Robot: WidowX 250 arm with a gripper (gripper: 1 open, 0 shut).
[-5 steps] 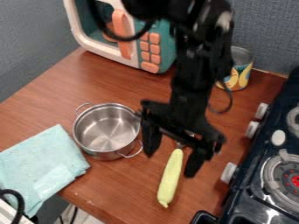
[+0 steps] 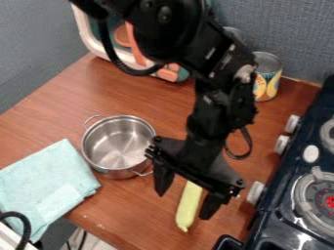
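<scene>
My black gripper (image 2: 189, 190) is low over the middle-right of the wooden counter, above a pale yellow elongated object (image 2: 188, 207), perhaps corn or a banana, whose upper part is hidden behind it. The fingers point down on either side, apparently apart; whether they touch the object is unclear. A steel pot (image 2: 116, 146) with two handles sits to the left of the gripper.
A light blue towel (image 2: 39, 181) lies at the front left. A black stove (image 2: 303, 205) with white knobs borders the right. A can (image 2: 265, 76) and a toy appliance (image 2: 98, 29), partly hidden by the arm, stand at the back.
The gripper has moved slightly down and toward the front, now covering more of the yellow object. The arm's upper part has shifted too. The pot and towel are unmoved.
</scene>
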